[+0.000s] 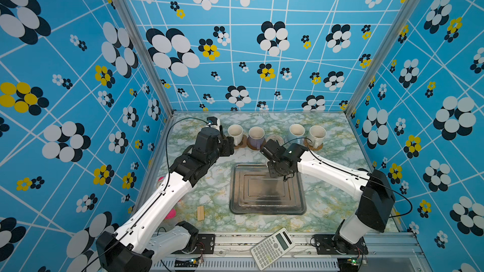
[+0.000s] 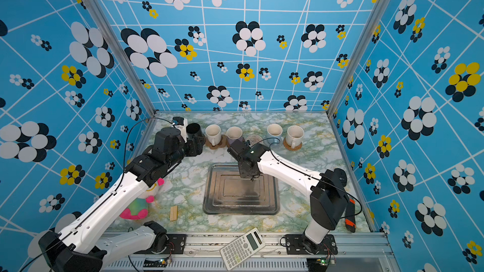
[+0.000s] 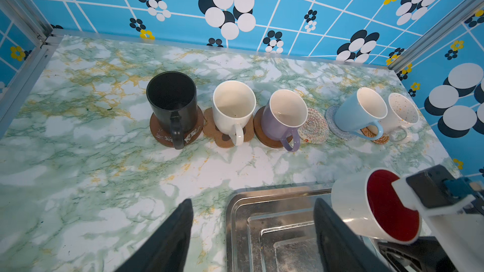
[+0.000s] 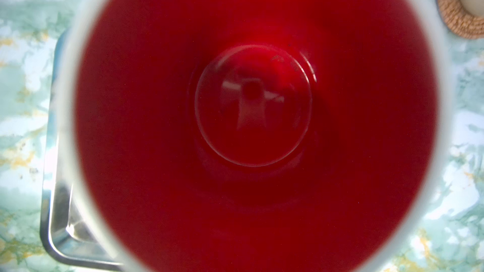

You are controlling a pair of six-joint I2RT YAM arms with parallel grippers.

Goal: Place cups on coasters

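A white cup with a red inside (image 3: pixel 348 206) is tilted in the air over the tray's right end, held by my right gripper (image 1: pixel 276 167); the gripper's fingers are hidden. In the right wrist view the red interior (image 4: pixel 252 191) fills most of the picture. A bare speckled coaster (image 3: pixel 313 127) lies between the purple cup (image 3: pixel 279 121) and the light blue cup (image 3: pixel 355 110). The black cup (image 3: pixel 170 103), white cup (image 3: pixel 229 100) and speckled cup (image 3: pixel 403 110) also stand on coasters. My left gripper is open and empty, short of the row.
A metal tray (image 3: pixel 233 221) lies mid-table, in front of the cups. A stuffed toy (image 2: pixel 135 206) and wooden sticks (image 2: pixel 173 213) are at the front left. A calculator (image 2: pixel 242 249) rests on the front rail.
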